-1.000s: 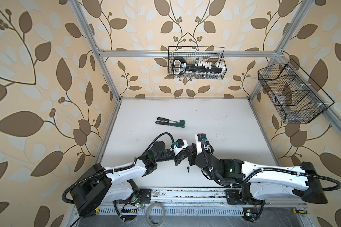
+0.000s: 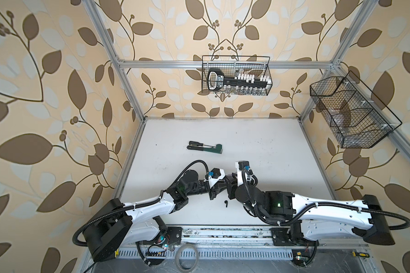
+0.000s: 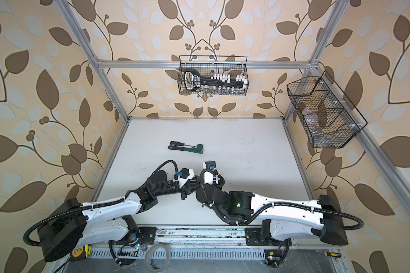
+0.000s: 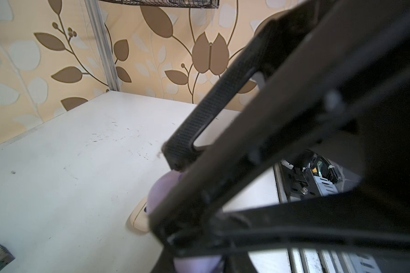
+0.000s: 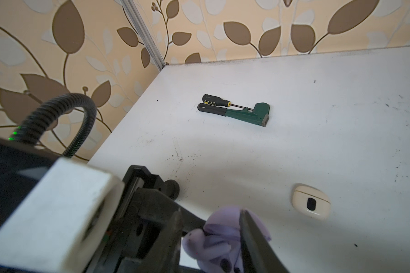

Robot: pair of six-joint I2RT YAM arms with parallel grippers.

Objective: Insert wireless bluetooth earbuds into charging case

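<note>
A lilac open charging case [image 5: 225, 218] with an earbud at it is between my two grippers, which meet above the front middle of the table. My left gripper [image 2: 221, 184] is shut on the lilac case [image 4: 166, 191], partly hidden behind its fingers. My right gripper is shut at a small lilac earbud [image 5: 211, 250] over the case; whether that bud sits in its slot cannot be told. A cream case [image 5: 311, 201] with a dark oval lies on the table beyond them.
A green-headed, black-handled tool [image 2: 209, 147] with a black screwdriver lies at the back left of the table. Wire baskets [image 2: 237, 84] hang on the back and right walls. The back right is clear.
The right arm has shifted very slightly at the wrist. The left arm is nearly unchanged, and both grippers remain together.
</note>
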